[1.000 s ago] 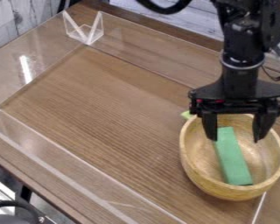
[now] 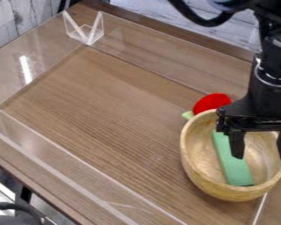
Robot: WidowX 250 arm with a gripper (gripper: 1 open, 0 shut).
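Note:
My black gripper [image 2: 255, 123] is at the right edge, low over the back right of a wooden bowl [image 2: 202, 176]; its right part is cut off by the frame, and the gap between its fingertips is hard to make out. A green block [image 2: 234, 169] lies in the bowl, its upper end near or behind the gripper. A red object [image 2: 211, 103] sits just behind the bowl, with a light green piece beside it.
The wooden table [image 2: 96, 105] is mostly clear across the left and middle. A clear plastic object [image 2: 84, 28] stands at the back left. A dark cable is at the lower left.
My gripper has moved to the right, uncovering more of the red object. The bowl and green block look unmoved.

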